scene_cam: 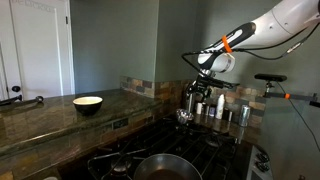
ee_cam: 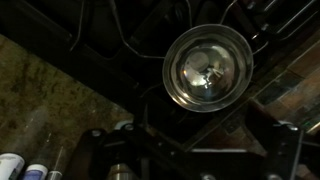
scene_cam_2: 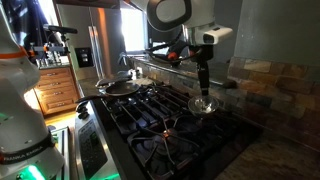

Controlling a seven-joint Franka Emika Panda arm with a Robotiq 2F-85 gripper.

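Note:
A shiny metal bowl (ee_cam: 208, 68) rests on the stove, its open top facing up in the wrist view. The same bowl (scene_cam_2: 203, 105) stands near the far side of the burners in exterior view 2, and it appears small (scene_cam: 184, 116) in exterior view 1. Above the bowl hangs my gripper (scene_cam_2: 195, 76), clear of it. Its dark fingers are spread along the bottom of the wrist view, with nothing held between them. A large dark pan (scene_cam: 167, 168) sits on the front of the stove.
A black bowl with a pale inside (scene_cam: 88, 104) stands on the stone counter (scene_cam: 50, 124). Several bottles and canisters (scene_cam: 220, 107) line the back by the tiled wall. Black grates (scene_cam_2: 150, 125) cover the stove. The same pan (scene_cam_2: 120, 87) lies at its far end in exterior view 2.

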